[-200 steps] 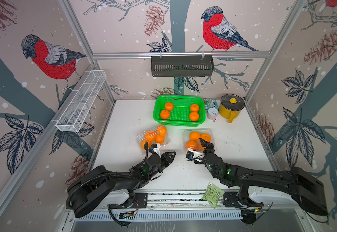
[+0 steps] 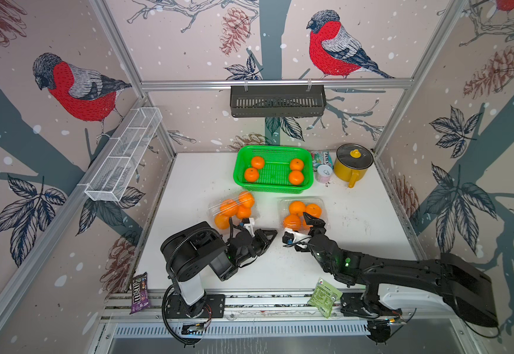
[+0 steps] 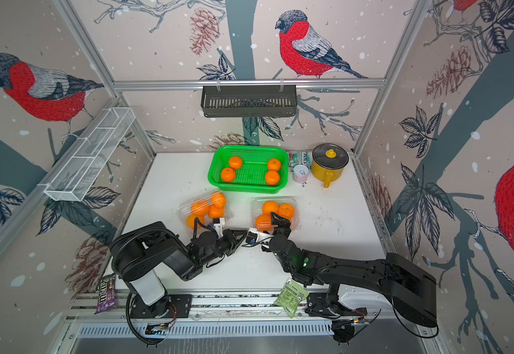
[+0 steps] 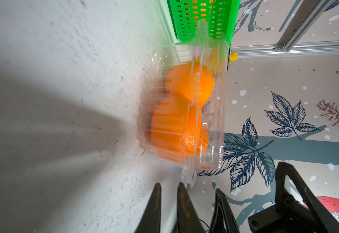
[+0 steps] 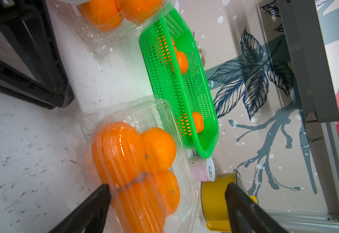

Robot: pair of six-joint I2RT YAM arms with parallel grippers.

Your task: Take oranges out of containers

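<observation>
Two clear plastic containers hold oranges: the left container (image 2: pixel 227 206) and the right container (image 2: pixel 301 213). My left gripper is low over the table with its fingers slightly apart and empty, pointing toward a container with oranges (image 4: pixel 185 124) just beyond the fingertips. My right gripper stands open at the near side of the right container, oranges (image 5: pixel 157 149) seen under its clear plastic between and beyond the fingers. The green basket (image 3: pixel 248 185) behind both containers has oranges near its left and right ends.
A yellow pot (image 2: pixel 348 170) and a small cup (image 2: pixel 324 174) stand at the back right. A green packet (image 2: pixel 324 295) lies at the front edge, a purple packet (image 2: pixel 139 292) at the front left. A dark rack (image 2: pixel 277 100) hangs on the back wall.
My left arm has swung up and its gripper has shifted right, toward the middle between the containers. The right arm and the containers look almost unchanged.
</observation>
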